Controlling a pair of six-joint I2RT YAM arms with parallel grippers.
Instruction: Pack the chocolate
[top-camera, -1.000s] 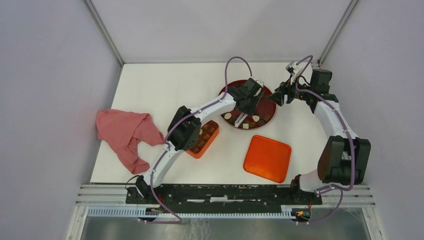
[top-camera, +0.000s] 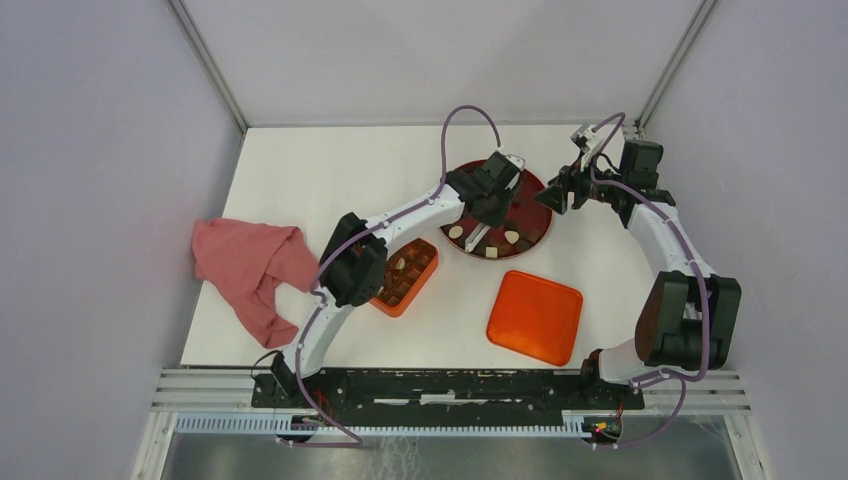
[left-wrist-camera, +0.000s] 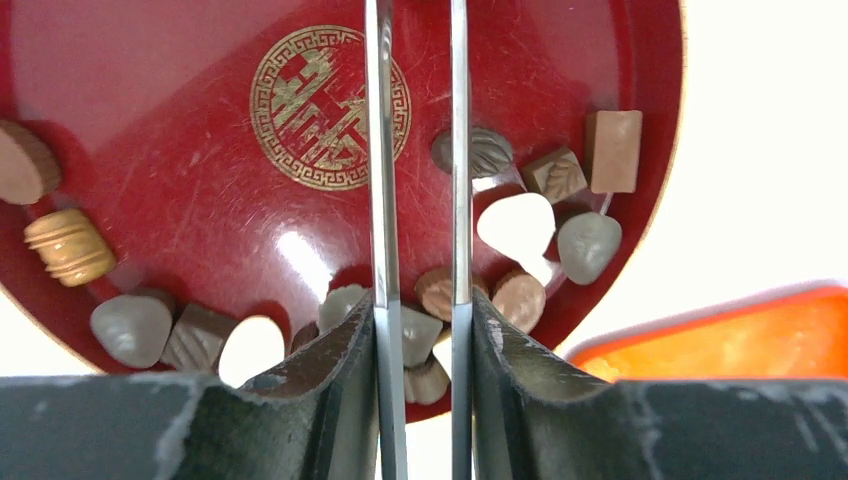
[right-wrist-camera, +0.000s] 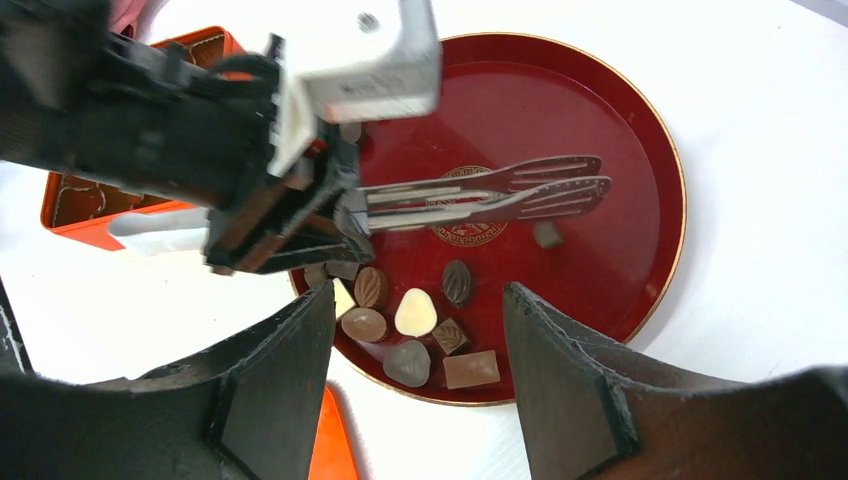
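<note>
Silver tongs (right-wrist-camera: 480, 200) are gripped in my left gripper, a finger on each side of their two arms. In the right wrist view the slotted tips are a little apart over the red round tray (right-wrist-camera: 625, 270), with no chocolate visible between them. A dark chocolate (right-wrist-camera: 547, 235) shows just below the tips; whether they touch it I cannot tell. Several more chocolates lie along the tray's near side, such as a brown block (right-wrist-camera: 472, 369) and a white piece (right-wrist-camera: 416, 313). My right gripper stands open and empty beside the tray's right rim.
The orange compartment box (top-camera: 419, 294) holds some chocolates and is partly covered by my left arm. An orange lid (top-camera: 535, 317) lies flat at the front right. A pink cloth (top-camera: 250, 265) is crumpled at the left. White table is clear at the back left.
My left arm and gripper have shifted slightly left, with the tongs still in hold. The right arm, tray, box and lid are where they were.
</note>
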